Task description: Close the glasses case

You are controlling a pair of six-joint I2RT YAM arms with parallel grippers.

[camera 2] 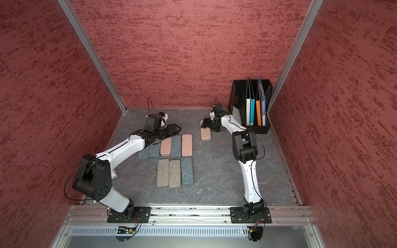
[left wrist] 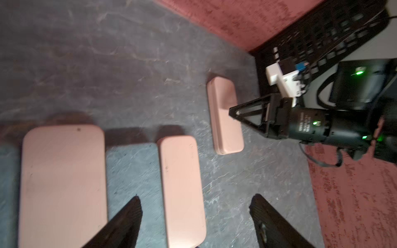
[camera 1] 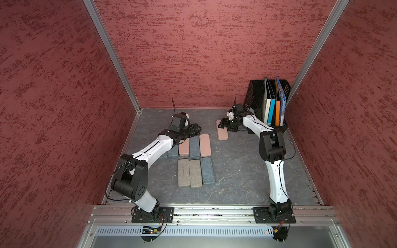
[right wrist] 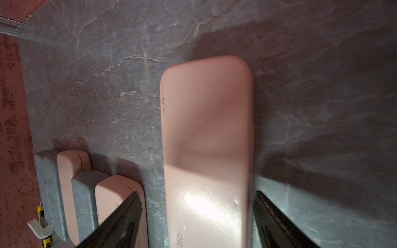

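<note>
A pink glasses case (right wrist: pixel 206 136) lies flat on the table with its lid down, apart from the others. In the right wrist view it runs between the fingers of my right gripper, which is part open above it; I cannot tell whether they touch. To the left, my left gripper is part open over a row of cases, one finger on each side of a pink case (left wrist: pixel 182 186) below. Another pink case (left wrist: pixel 62 181) shows at the left of that view. No case in view stands visibly open.
In the row are also blue-grey cases (camera 1: pixel 194 146). Nearer the front lie two beige cases (camera 1: pixel 183 172) and a blue case (camera 1: pixel 208 170). A black file holder (camera 1: pixel 253 93) with folders stands at the back right. The front right table is clear.
</note>
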